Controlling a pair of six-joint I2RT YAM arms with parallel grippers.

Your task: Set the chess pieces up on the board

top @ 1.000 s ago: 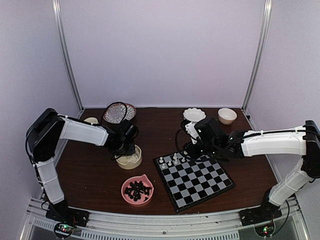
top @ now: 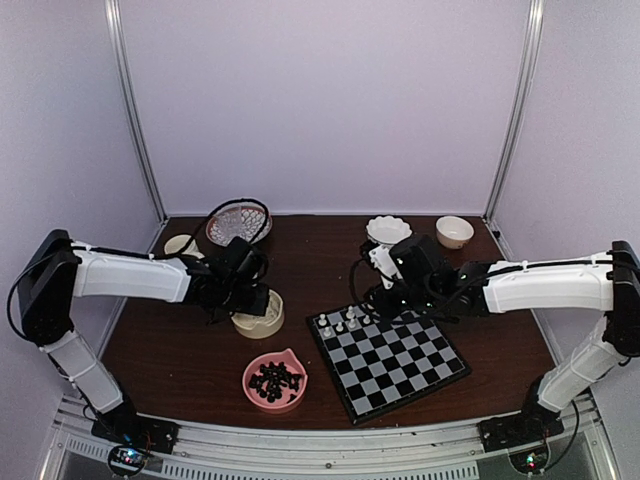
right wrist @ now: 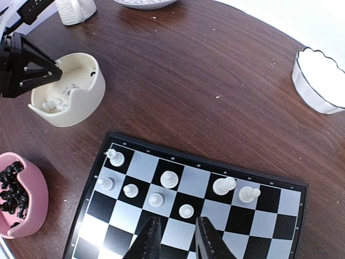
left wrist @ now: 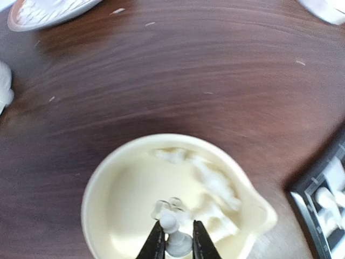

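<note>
In the left wrist view my left gripper is shut on a white chess piece (left wrist: 170, 222), sharp against the blurred cream bowl (left wrist: 92, 208) beneath. Other white pieces (left wrist: 215, 183) lie inside that bowl. The chess board (right wrist: 127, 241) carries several white pieces: a back-row piece (right wrist: 169, 178) and a pawn (right wrist: 156, 199) are among those standing upright near its far edge. Over the board, my right gripper is open, its fingers apart and nothing held between them. Black pieces (top: 275, 380) fill the pink bowl (top: 250, 385).
A patterned plate (top: 213, 229) and a white cup (top: 180, 245) stand at the back left. Toward the back right are a scalloped white dish (top: 388, 229) and a white bowl (top: 455, 231). Bare table lies between the cream bowl and the board.
My left arm has pulled back a little to the left and its gripper has risen over the cream bowl. The right arm and the board look unchanged.
</note>
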